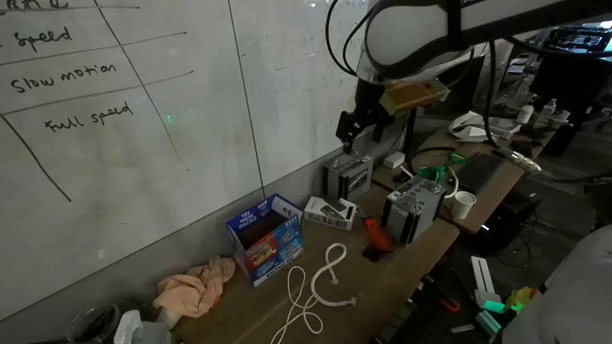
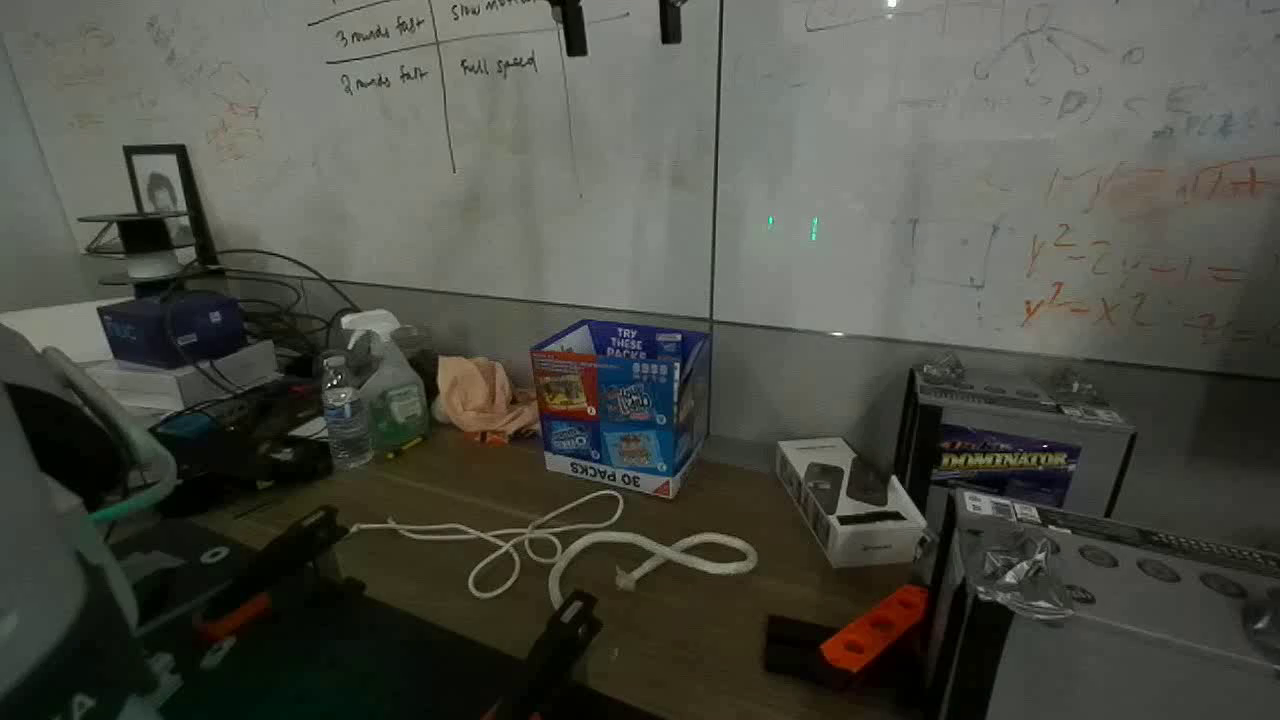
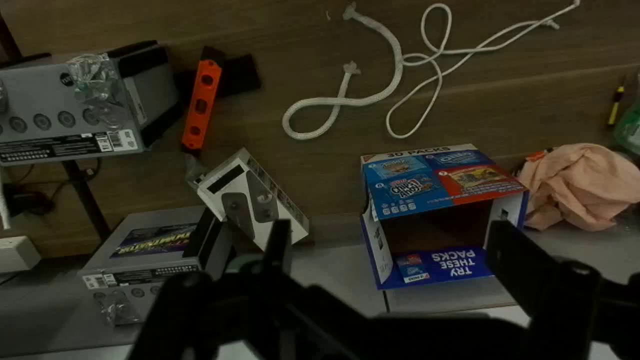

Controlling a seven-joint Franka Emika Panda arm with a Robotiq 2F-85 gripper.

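Observation:
My gripper is open, its two black fingers wide apart with nothing between them. In exterior view 1 it hangs well above the table by the whiteboard; exterior view 2 catches only its fingertips at the top edge. A blue snack box (image 2: pixel 624 414) stands open on the table, and the wrist view looks into its dark inside. In front of the box lie a thick white rope (image 3: pixel 342 101) and a thinner white cord (image 3: pixel 441 60), loosely looped. A crumpled peach cloth (image 3: pixel 579 183) rests to one side of the box. The orange level (image 2: pixel 876 630) lies across something black.
A white carton (image 1: pixel 331 212) and two grey batteries (image 1: pixel 416 206) (image 1: pixel 348 175) crowd one end of the table. Towards the other end are a spray bottle (image 2: pixel 393 390) and a water bottle (image 2: pixel 345 414). The whiteboard (image 1: pixel 172 114) rises behind the table. Bare wood surrounds the ropes.

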